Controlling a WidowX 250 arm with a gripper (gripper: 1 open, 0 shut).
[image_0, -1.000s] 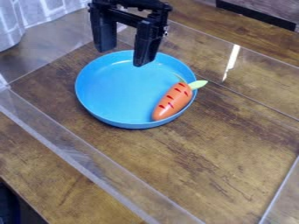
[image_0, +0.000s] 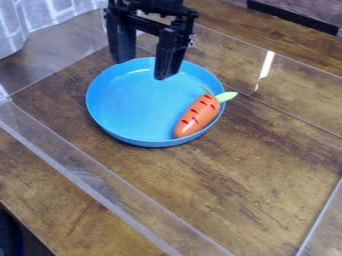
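A black gripper (image_0: 147, 52) hangs over the back part of a blue plate (image_0: 127, 105), its two wide fingers apart with nothing seen between them. An orange toy carrot (image_0: 198, 115) with dark stripes and a pale green top lies on the plate's right side, below and to the right of the gripper.
The plate rests on a brown wooden table (image_0: 254, 180), which is bare to the right and in front. Clear strips run along the left and right, and a white crumpled material (image_0: 27, 22) lies at the top left.
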